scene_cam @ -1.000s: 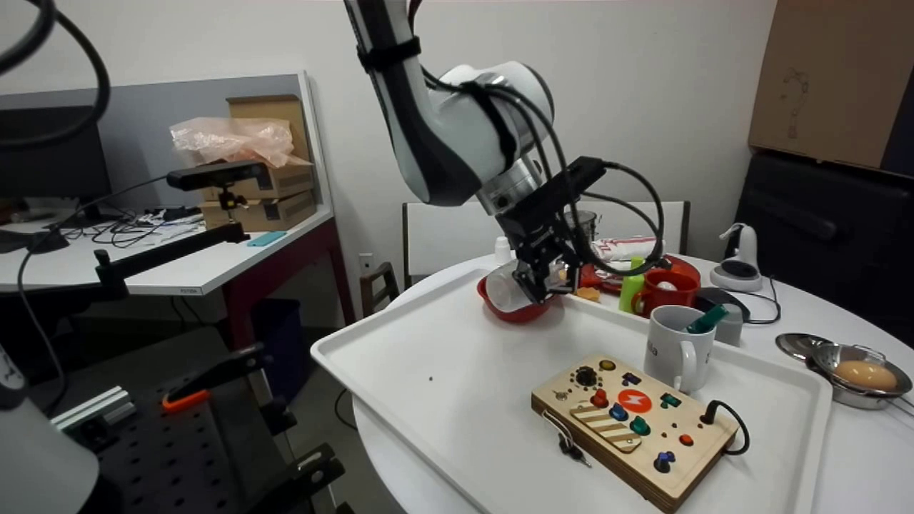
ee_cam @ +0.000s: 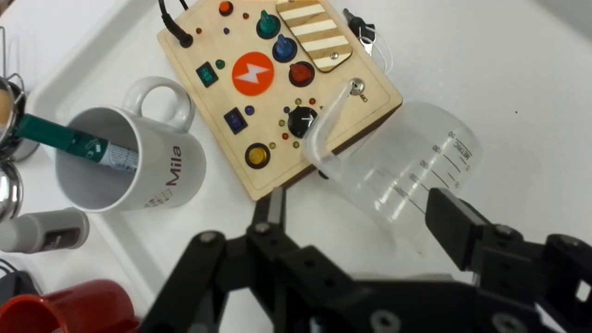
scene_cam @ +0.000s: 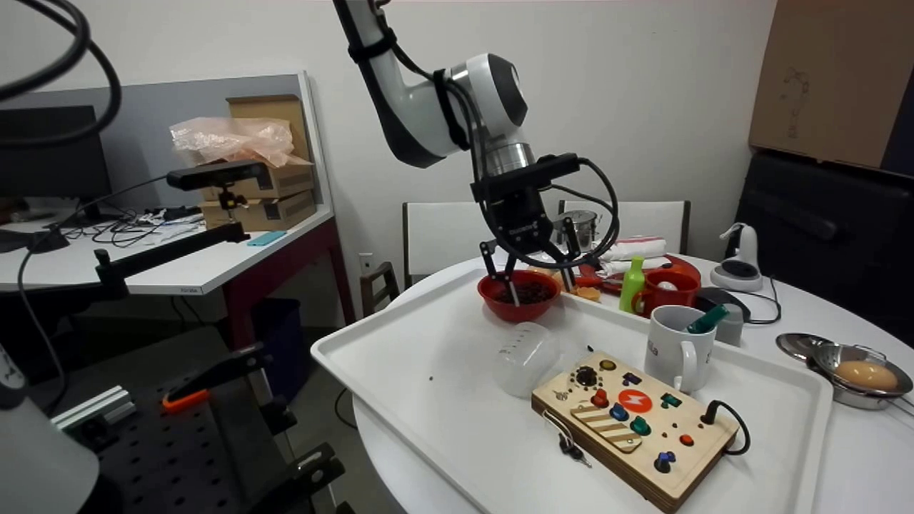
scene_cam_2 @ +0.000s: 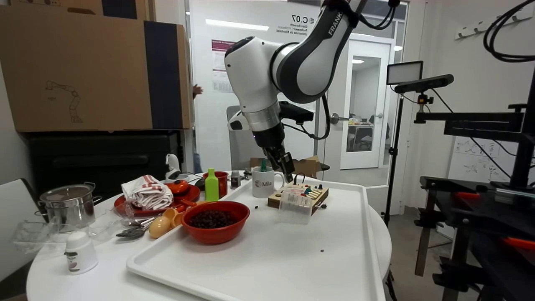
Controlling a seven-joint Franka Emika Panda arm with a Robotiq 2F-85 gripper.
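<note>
A clear plastic measuring cup [scene_cam: 524, 360] with dark scale marks is tipped over by the near corner of the wooden control box [scene_cam: 634, 420]. In the wrist view, the cup [ee_cam: 413, 163] appears beyond my fingertips, its handle end overlapping the box [ee_cam: 244, 111]. My gripper is open, its two fingers spread wide with no object held between them. Above the tray, the gripper [scene_cam: 543, 278] hangs in front of the red bowl [scene_cam: 518, 308]. Exterior view 2 shows dark bits filling that bowl [scene_cam_2: 215, 235], well apart from the cup [scene_cam_2: 294, 208].
A white mug [scene_cam: 679, 347] with a green marker stands behind the box on the white tray [scene_cam: 428, 420]. Beyond the rim are a green bottle [scene_cam: 632, 283] and a red mug [scene_cam: 666, 291]. The tray's front left is mostly clear, with a tiny dark speck.
A second ago the cup was at my gripper, tilted over the red bowl. Now it is apart from the gripper, tipped beside the box. My arm has risen and the wrist has straightened downward.
</note>
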